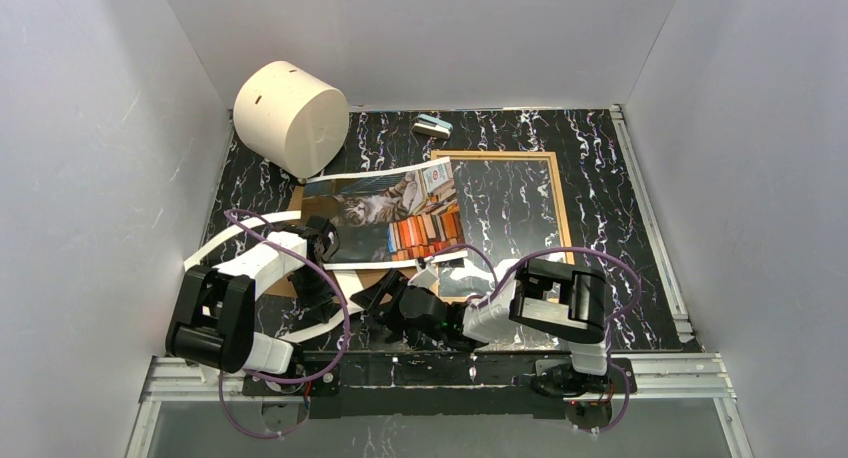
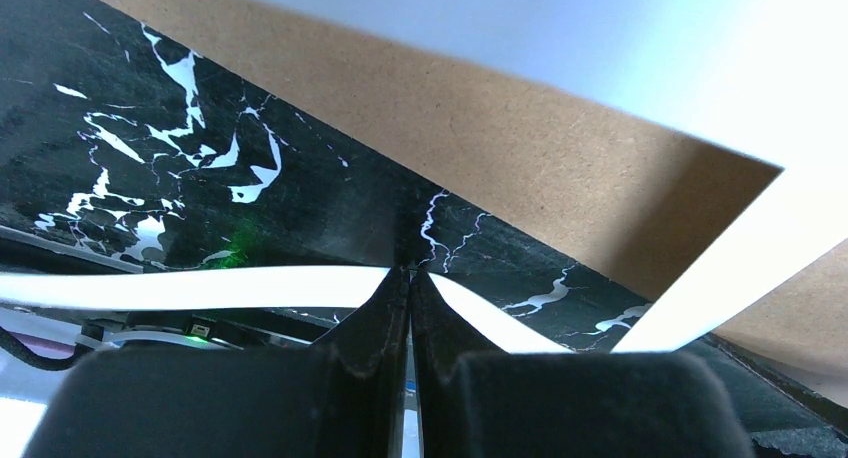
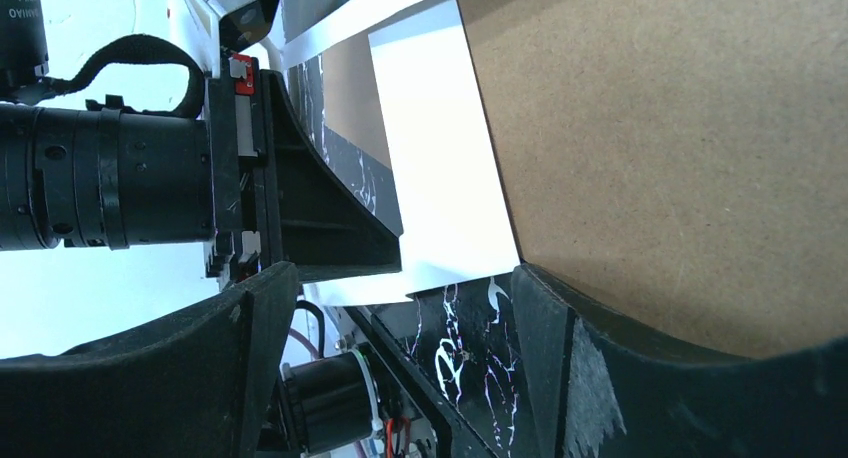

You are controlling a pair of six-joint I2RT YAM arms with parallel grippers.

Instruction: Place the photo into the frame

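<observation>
The photo (image 1: 385,213) of a cat beside a row of books lies face up, partly over a brown backing board (image 2: 560,148) and a thin white border mat (image 1: 345,283). To its right is the empty wooden frame (image 1: 562,213), overlapped by the photo's right end. My left gripper is shut on the mat's front strip, which bends at the fingertips. At the mat's front right corner, my right gripper stands part open, with the white mat (image 3: 440,148) showing between its fingers. The right arm covers the frame's front side.
A large cream cylinder (image 1: 290,118) lies at the back left, and a small stapler (image 1: 432,126) at the back middle. Grey walls enclose the sides and back. Black marbled table (image 1: 595,168) is clear at the far right.
</observation>
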